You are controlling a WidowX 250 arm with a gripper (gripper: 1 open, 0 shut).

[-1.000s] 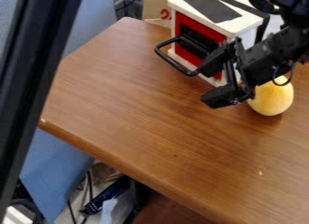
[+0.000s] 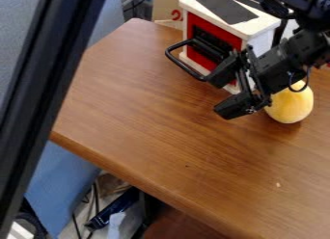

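My black gripper (image 2: 237, 100) hangs over the wooden table (image 2: 154, 146) at the right, in front of a white and red box (image 2: 213, 26) with a dark panel on top and a black handle (image 2: 178, 60). A round pale yellow object (image 2: 294, 106) sits on the table just right of the gripper, partly behind it. Whether the fingers are open or shut is unclear.
The table's left edge runs diagonally beside a blue-grey partition and a dark vertical frame (image 2: 39, 98). The left and front of the tabletop are clear. A cardboard box (image 2: 168, 6) stands behind.
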